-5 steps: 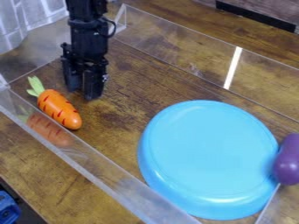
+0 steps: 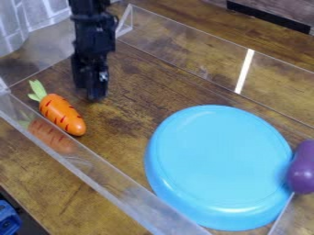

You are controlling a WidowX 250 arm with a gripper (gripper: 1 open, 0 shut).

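Note:
An orange toy carrot (image 2: pixel 61 114) with a pale green top lies on the wooden floor of a clear-walled bin at left. The black gripper (image 2: pixel 92 81) hangs low just above and to the right of the carrot's top, apart from it; its fingers are dark and blurred, so their state is unclear. A light blue round plate (image 2: pixel 215 165) fills the lower right. A purple object (image 2: pixel 300 170), likely an eggplant toy, is partly cut off at the right edge.
Clear plastic walls (image 2: pixel 110 184) bound the area. Bare wooden floor lies between carrot, gripper and plate. A small blue item (image 2: pixel 6 220) sits outside at the lower left.
The gripper has shifted slightly and its shape looks narrower at the bottom. The carrot, plate and purple object have not visibly moved.

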